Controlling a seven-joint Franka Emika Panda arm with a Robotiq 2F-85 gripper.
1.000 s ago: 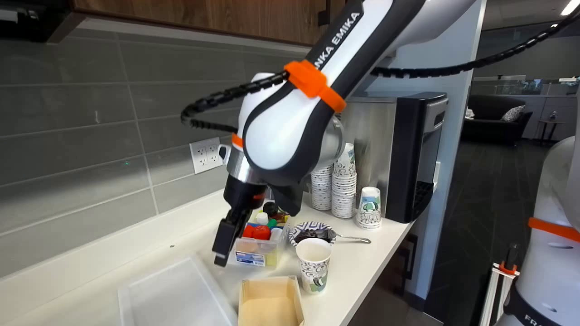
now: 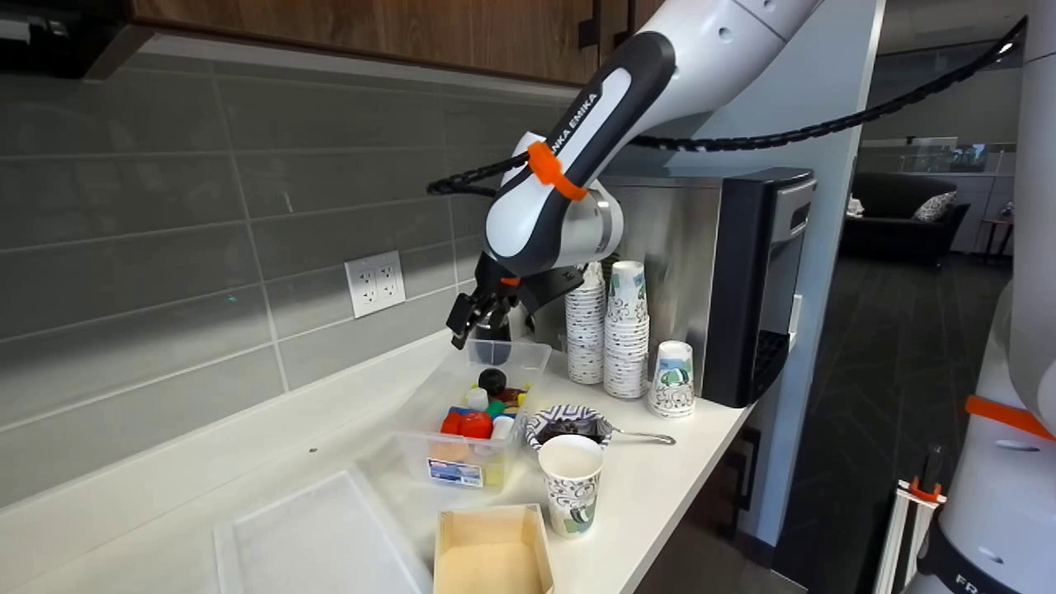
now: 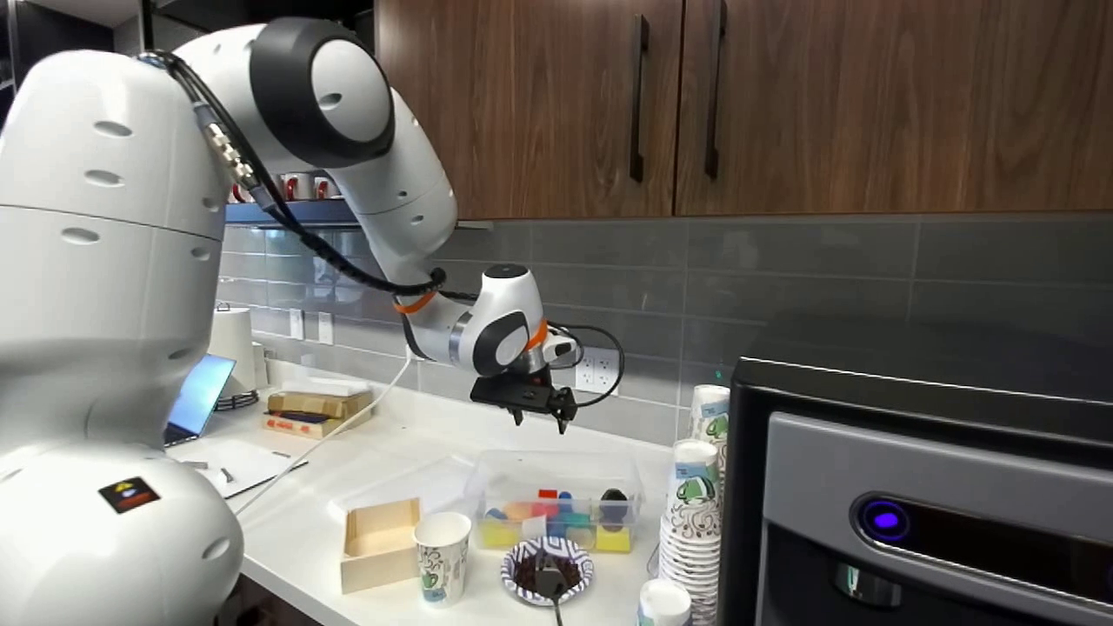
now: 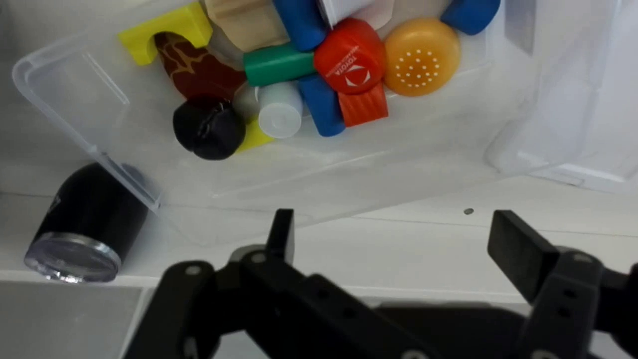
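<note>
My gripper is open, with nothing between its black fingers. In the second exterior view the gripper (image 3: 540, 422) hangs above the back of a clear plastic bin (image 3: 485, 485). From the wrist, the bin (image 4: 359, 152) shows a red round piece (image 4: 351, 57), an orange dotted disc (image 4: 422, 57), a green cylinder (image 4: 279, 65), a white cap (image 4: 279, 110), a black round piece (image 4: 209, 126) and several blue and yellow blocks. A black tumbler (image 4: 89, 224) with a clear lid lies beyond the bin's corner, against the wall side.
A wooden box (image 2: 492, 554), a paper cup (image 2: 571, 485) and a patterned bowl (image 2: 569, 421) of dark contents with a utensil stand near the front edge. Stacked cups (image 2: 625, 341) are beside the dispenser (image 2: 757, 287). A white lid (image 2: 312, 539) lies flat on the counter.
My arm has moved away from the first exterior camera, toward the far end of the bin and the wall, and higher. The counter objects appear unmoved.
</note>
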